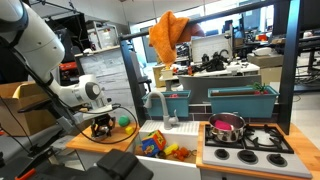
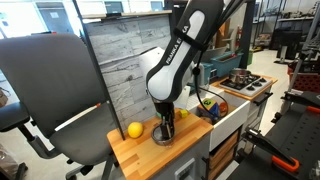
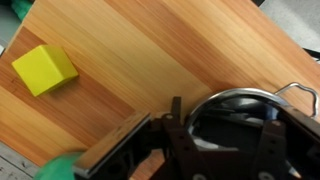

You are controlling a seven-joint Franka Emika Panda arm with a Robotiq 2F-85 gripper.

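Note:
A shiny metal pot stands on the wooden counter. My gripper points down at its opening, with the fingertips at or just inside the rim. In the wrist view the pot's rim and a wire handle show at lower right, under the dark fingers. How far apart the fingers stand, and whether anything is between them, is hard to make out against the dark inside of the pot. A yellow block lies on the wood, apart from the pot.
A round yellow item lies left of the pot. Part of a green item shows at the wrist view's lower edge. The sink faucet, several colourful toys and a stove with a pot are to the right.

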